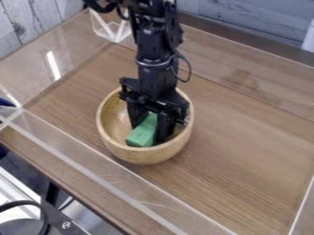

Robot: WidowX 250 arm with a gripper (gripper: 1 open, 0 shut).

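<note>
A round wooden bowl [147, 151] sits on the wooden table, with a green object [142, 130] inside it. The black robot arm comes down from the top of the view, its gripper [156, 117] low in the bowl at the green object, partly covering it. The gripper appears closed on the green object, though its fingertips are mostly hidden among dark parts.
The wooden table [240, 165] is clear to the right and behind the bowl. Clear strips of plastic or tape lie along the left and front edge, with black cables at the lower left. A pale panelled wall stands at the back.
</note>
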